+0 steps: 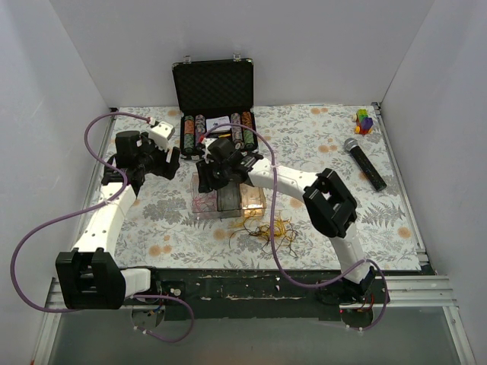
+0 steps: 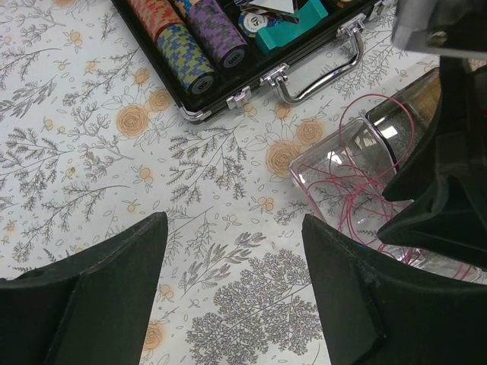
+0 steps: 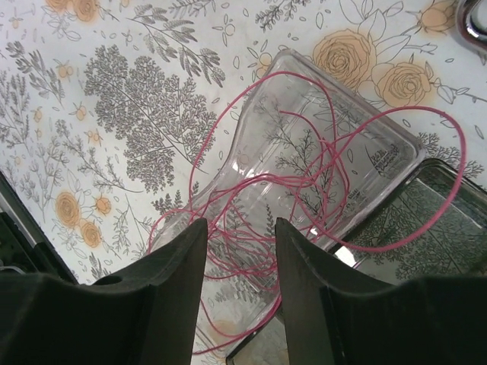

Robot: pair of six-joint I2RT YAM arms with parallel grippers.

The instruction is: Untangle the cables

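Pink cables [image 3: 262, 179] lie in loose loops in the left compartment of a clear container [image 1: 194, 205], one loop reaching over the divider. Over that compartment is my right gripper. Its fingers [image 3: 179, 281] stand partway apart with pink strands showing in the gap; whether any strand is gripped cannot be told. Off to the container's left, above bare cloth, my left gripper is open and empty. Yellow cables [image 1: 278, 230] lie in front of the container's right compartment on the cloth, dark strands among them. The middle compartment [image 1: 227, 199] looks dark, without visible cable.
Behind the container stands an open case [image 1: 214, 85] of poker chips, its metal handle [image 2: 323, 87] facing the container. A microphone [image 1: 365, 163] and colored blocks [image 1: 364, 122] are at the right. Cloth left of the container and at right front is free.
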